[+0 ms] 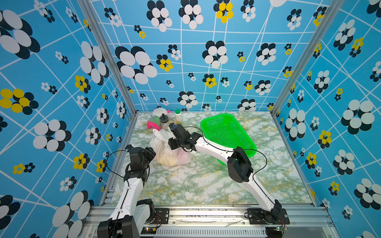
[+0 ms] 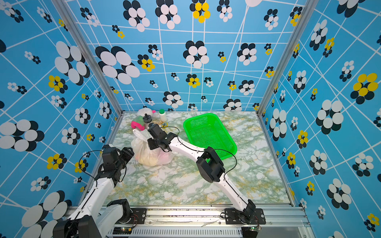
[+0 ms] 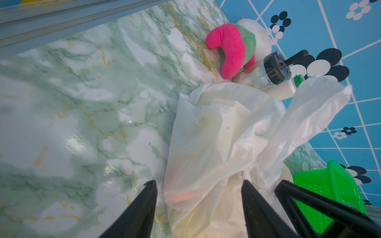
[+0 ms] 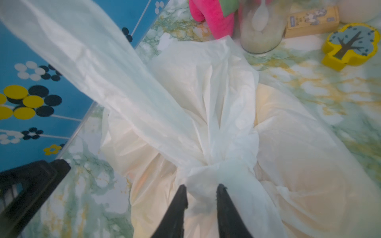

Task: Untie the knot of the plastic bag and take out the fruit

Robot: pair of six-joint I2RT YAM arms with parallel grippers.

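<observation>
A translucent white plastic bag (image 1: 168, 156) with pale fruit showing through lies on the left half of the table. Its knot (image 4: 216, 174) is gathered in the middle, with a long twisted tail (image 4: 119, 91) rising from it. My right gripper hangs over the knot, fingers apart; whether they touch the plastic cannot be told. My left gripper is open at the near left of the bag, its fingers either side of the bag's lower edge in the left wrist view.
A green basket (image 2: 210, 134) fills the right middle. Behind the bag stand a plush toy (image 3: 230, 47), a jar (image 3: 262, 73), a green-capped bottle (image 2: 162, 115), a wooden block (image 4: 311, 21) and a yellow tree-shaped toy (image 4: 349, 45). The front right table is clear.
</observation>
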